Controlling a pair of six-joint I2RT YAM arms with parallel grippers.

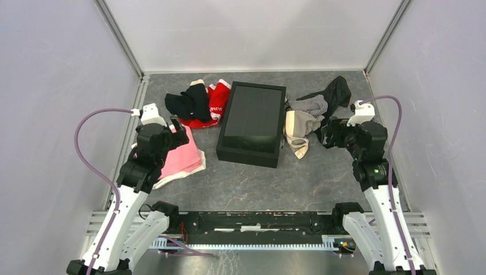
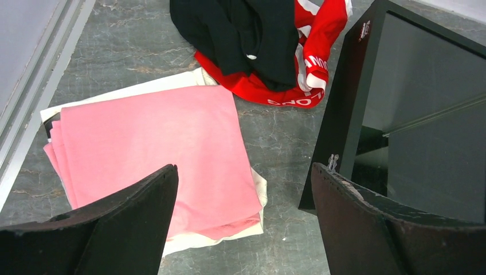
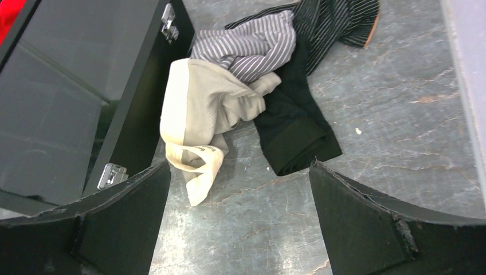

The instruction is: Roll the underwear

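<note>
Garments lie in loose heaps on both sides of a black box. In the left wrist view a black garment [image 2: 252, 46] rests on a red one [image 2: 324, 40] with white lettering, and a folded pink cloth [image 2: 155, 143] covers a cream one [image 2: 252, 229]. My left gripper hovers over the pink cloth's right part, open and empty. On the other side, a beige garment [image 3: 200, 106], a grey striped one [image 3: 261, 46] and black ones [image 3: 295, 126] overlap. Above bare table near them, my right gripper is open with nothing between its fingers. Which pieces are underwear I cannot tell.
The black box [image 1: 247, 156] with a dark, glossy panel stands mid-table between the heaps, metal latches [image 3: 112, 176] on its side. The table's front middle [image 1: 252, 189] is clear. Walls close in the left, right and back.
</note>
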